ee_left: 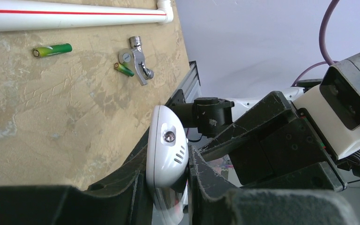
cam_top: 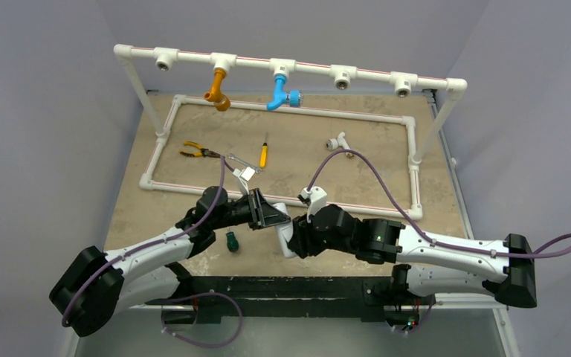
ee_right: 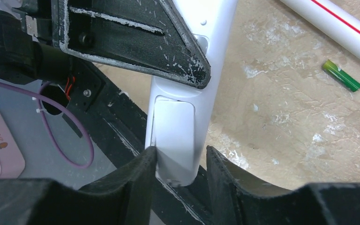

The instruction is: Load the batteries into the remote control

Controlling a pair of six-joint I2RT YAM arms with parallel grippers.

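A white remote control [cam_top: 285, 238] is held upright-tilted by my left gripper [cam_top: 271, 216], shut on it, as the left wrist view [ee_left: 168, 159] also shows. In the right wrist view its back shows a battery cover [ee_right: 174, 136] at the lower end. My right gripper is part open, its fingertips on either side of that cover end; whether they touch it is unclear. Two green batteries, a larger one [ee_left: 51, 49] and a smaller one [ee_left: 123, 69], lie on the board.
A metal fitting [ee_left: 138, 61] lies beside the smaller battery. A green screwdriver [cam_top: 232, 242], pliers [cam_top: 201, 151] and other tools lie around. A white pipe frame [cam_top: 357, 210] borders the middle; pipes with coloured fittings stand at the back.
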